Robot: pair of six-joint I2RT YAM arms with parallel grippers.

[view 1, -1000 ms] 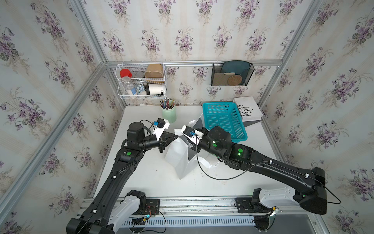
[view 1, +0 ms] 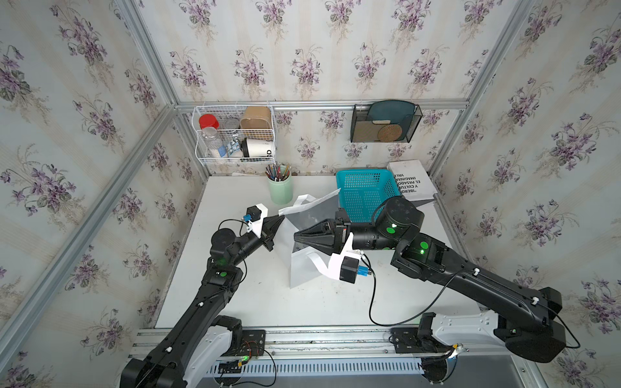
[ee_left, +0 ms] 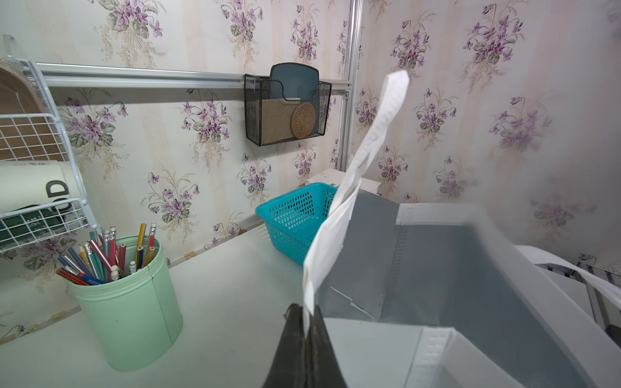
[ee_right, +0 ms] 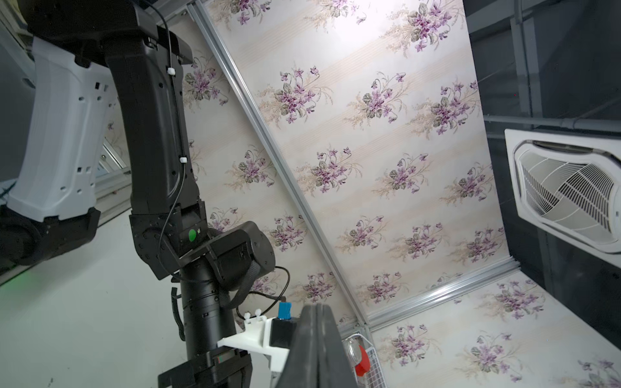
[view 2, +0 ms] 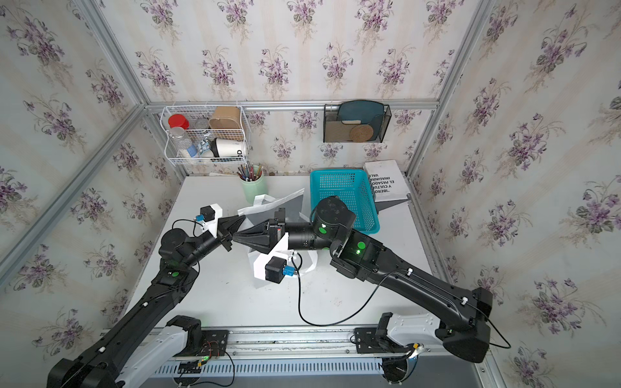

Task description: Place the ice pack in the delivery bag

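Observation:
The white delivery bag (view 1: 304,274) stands on the table between the arms, its grey-lined mouth facing up. My left gripper is shut on a white strip of the bag's edge (ee_left: 323,258), which rises from between its fingertips; the lined interior (ee_left: 433,278) spreads to the right. My right gripper is shut with nothing between its fingers. In the top left view, its tip (view 1: 296,238) is over the bag's mouth, close to the left gripper, and the bag's edge lies outside its fingers. The ice pack is not visible in any view.
A teal basket (view 1: 370,187) stands behind the bag on the right, next to a white book. Behind on the left is a green pencil cup (view 1: 280,191). The front of the table is clear. My right arm covers much of the bag.
The bag's flap has swung up and its mouth shows wider. My left gripper has turned.

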